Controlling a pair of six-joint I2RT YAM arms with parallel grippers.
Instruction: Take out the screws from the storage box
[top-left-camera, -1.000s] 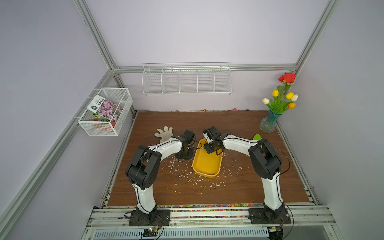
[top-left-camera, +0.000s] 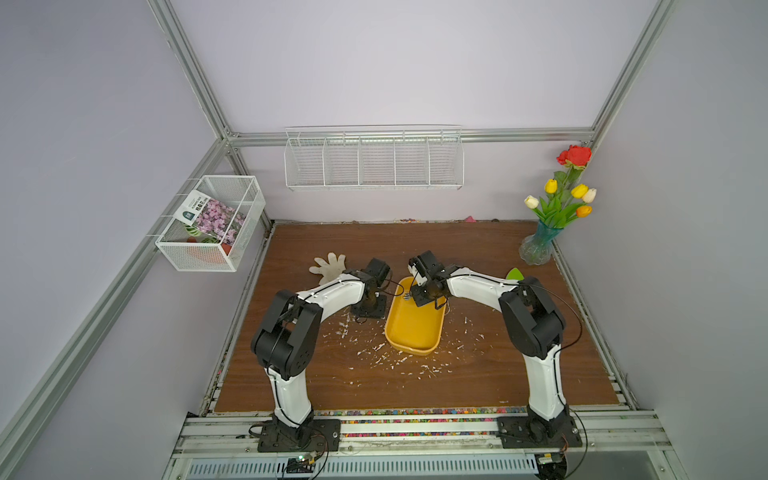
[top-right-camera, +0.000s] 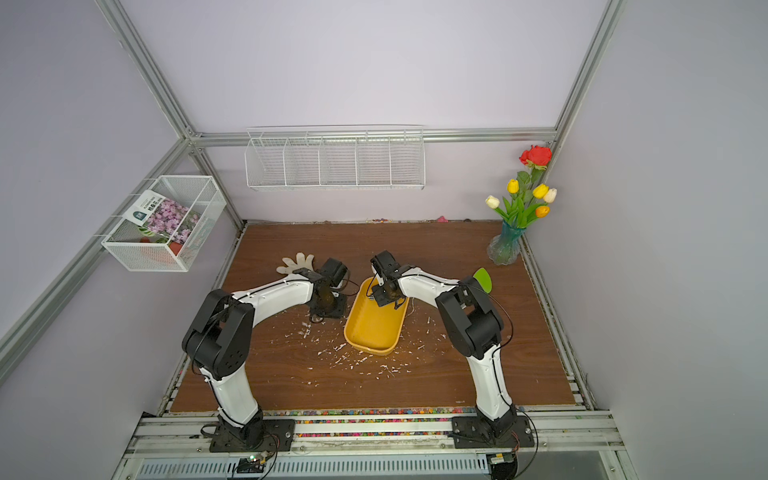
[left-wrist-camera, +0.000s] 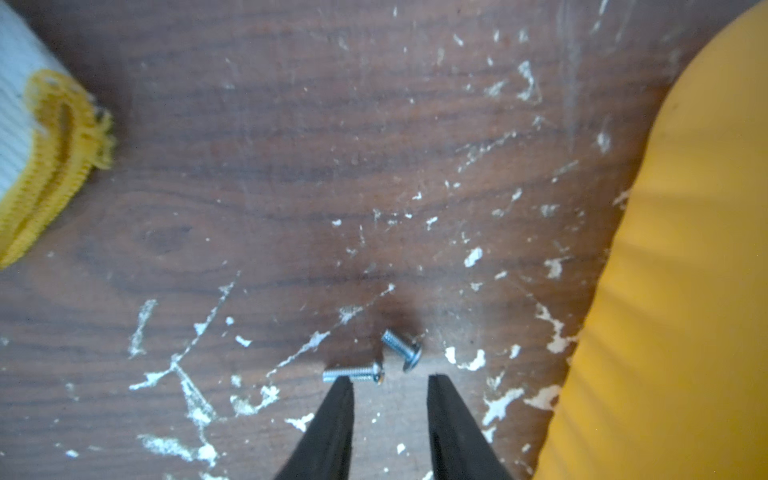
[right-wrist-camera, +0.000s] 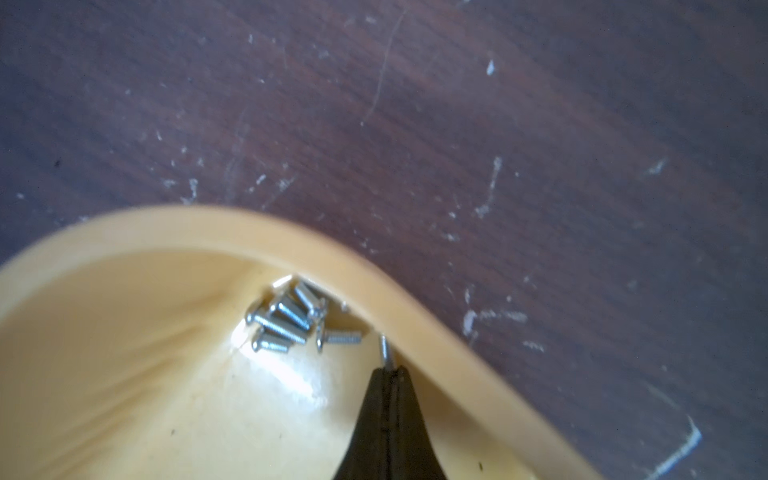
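Inside one end of the yellow storage box (top-left-camera: 413, 329), several silver screws (right-wrist-camera: 280, 324) lie heaped in a corner, seen in the right wrist view. My right gripper reaches into the box with its fingers together. A single screw (right-wrist-camera: 385, 349) stands out right at its fingertips, by the box wall; it is not pinched. Left of the box my left gripper is open above the table, nothing between its fingers. Just beyond its tips, one screw (left-wrist-camera: 352, 373) and a shorter-looking one (left-wrist-camera: 402, 348) lie on the wood.
A pale glove (top-left-camera: 329, 268) with a yellow cuff lies behind the left arm. White flecks are scattered on the table around the box. A flower vase (top-left-camera: 537, 246) and a green object (top-left-camera: 514, 274) are at the right. The table's front is clear.
My right arm has shifted very slightly to the right over the box end. Its gripper closed at the single screw by the box wall but did not catch it. The left arm and the box look unmoved.
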